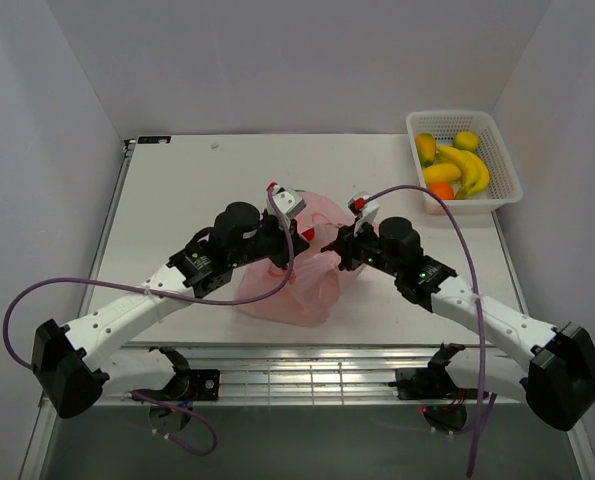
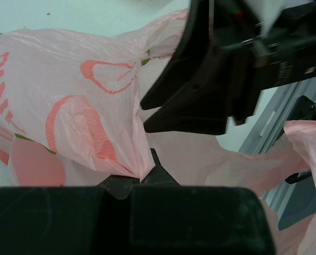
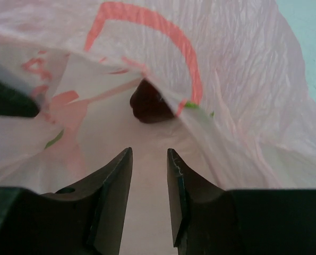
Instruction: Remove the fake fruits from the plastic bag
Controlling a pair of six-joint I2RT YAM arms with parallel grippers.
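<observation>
A pink plastic bag [image 1: 297,300] lies crumpled between my arms. In the left wrist view my left gripper is shut with bag film [image 2: 110,133] pinched at its tips. My right gripper [image 1: 342,250] is at the bag's right side; in its wrist view the right gripper stands part open inside the bag's mouth, nothing between its fingers, facing a dark reddish object [image 3: 150,106] deeper inside, partly hidden by film.
A white basket [image 1: 507,195] at the back right holds bananas, an orange and several yellow fruits. The table is otherwise clear to the left and at the back.
</observation>
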